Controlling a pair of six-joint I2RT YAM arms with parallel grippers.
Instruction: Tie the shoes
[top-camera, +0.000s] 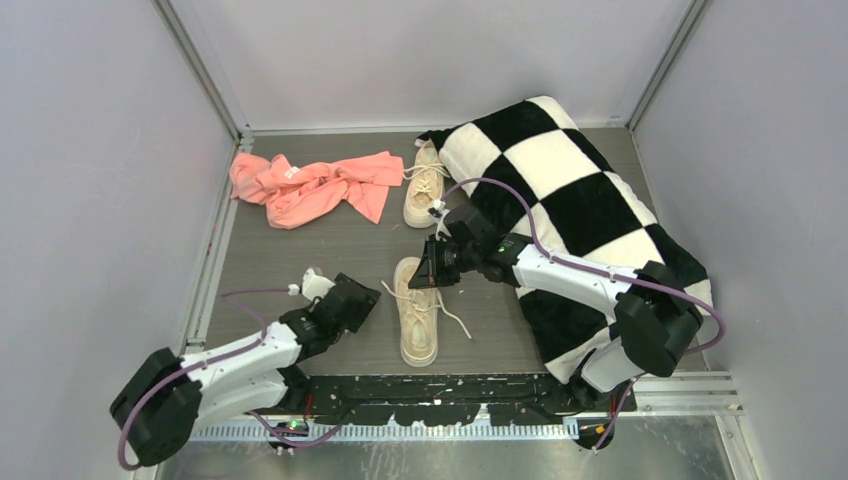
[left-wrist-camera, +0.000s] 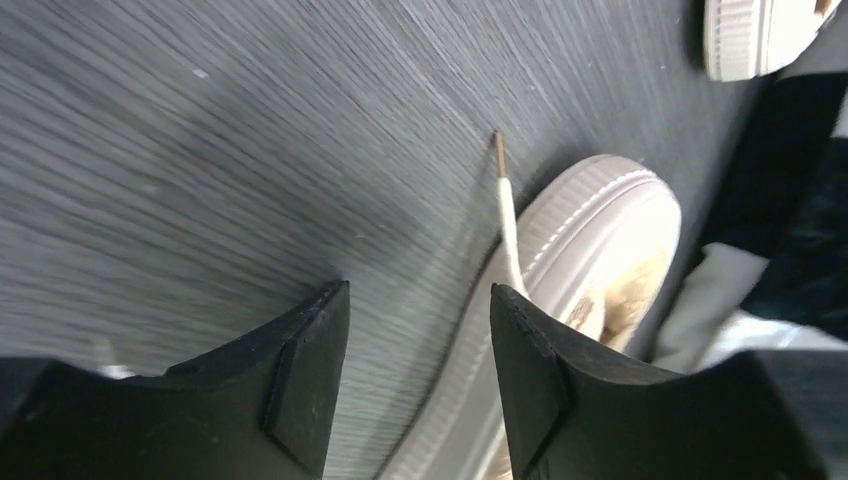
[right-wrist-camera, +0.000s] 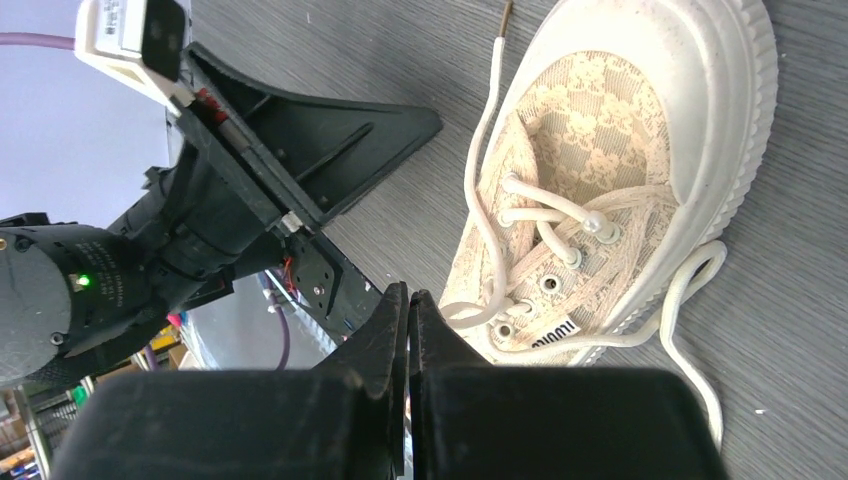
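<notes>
The nearer beige shoe (top-camera: 419, 335) lies upright on the grey table, its white laces loose. One lace end (left-wrist-camera: 509, 225) sticks out past the shoe's left side; the other lace (top-camera: 455, 317) trails to the right. Just left of the shoe is my left gripper (top-camera: 362, 302), open, with table and the shoe's white rim between its fingers in the left wrist view and the lace end by its right finger (left-wrist-camera: 535, 350). Over the shoe, my right gripper is shut; nothing shows between its fingertips, and a lace loop passes close to them. A second shoe (top-camera: 421, 205) lies farther back.
A salmon cloth (top-camera: 320, 187) is crumpled at the back left. The black-and-white checkered cushion (top-camera: 560, 185) fills the right side, under the right arm. Table is clear left of the shoe.
</notes>
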